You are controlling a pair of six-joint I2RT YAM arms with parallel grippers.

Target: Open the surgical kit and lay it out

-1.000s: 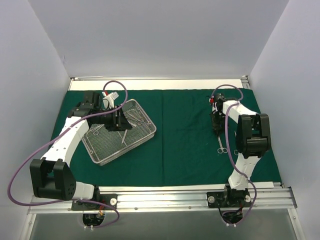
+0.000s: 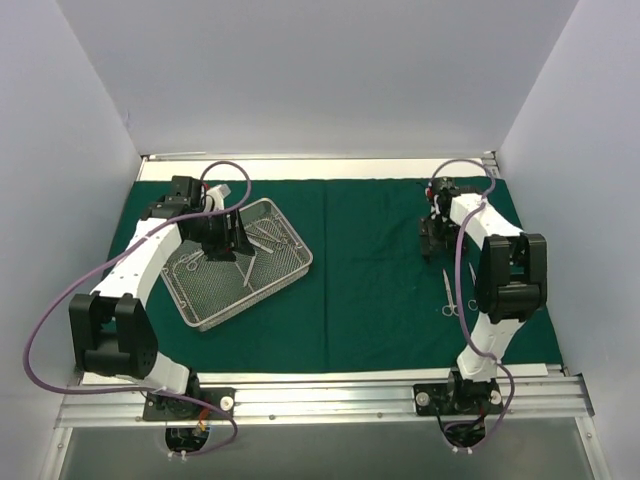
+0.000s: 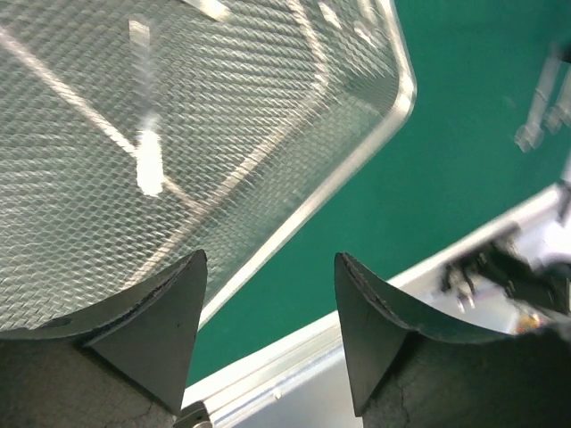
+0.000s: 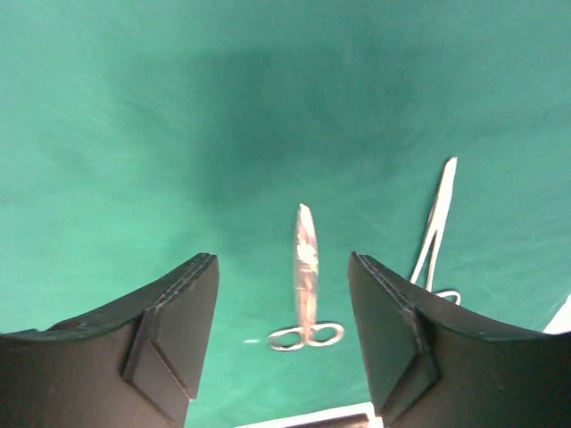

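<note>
A pair of scissors (image 4: 306, 278) lies on the green cloth in the right wrist view, tips pointing away. To its right is another scissor-like instrument (image 4: 437, 223), partly hidden by a finger. My right gripper is open above the cloth, apart from both. On the left side, the wire mesh tray (image 2: 205, 325) holds several instruments, among them one with a white handle (image 3: 149, 163) and looped scissors (image 2: 194, 259). Over that tray hangs my left gripper (image 2: 230, 244), open, with nothing between its fingers.
Green cloth (image 2: 370, 320) covers the table, bare across the middle between tray and laid-out scissors. Metal rails (image 2: 320, 392) run along the front edge, and grey walls (image 2: 575, 220) close in the sides. Purple cables loop over both arms.
My right gripper has opened and drawn back from the scissors, which now lie free, slightly right of their earlier place. The left gripper has shifted a little left and its fingers have spread.
</note>
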